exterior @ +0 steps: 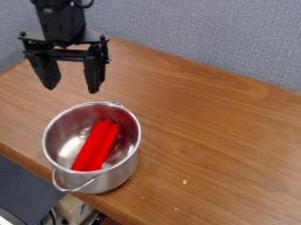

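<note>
A steel pot (122,165) with a wire handle stands at the table's front left in the camera view. Inside it lies a red elongated object (97,144), tilted along the pot's length. My black gripper (72,77) hangs in the upper left, above and behind the pot, its two fingers spread open with nothing between them.
The wooden table (223,141) is bare to the right of the pot and behind it. A grey speckled wall runs along the back. The table's near left edge lies just past the pot, with a dark area beyond it.
</note>
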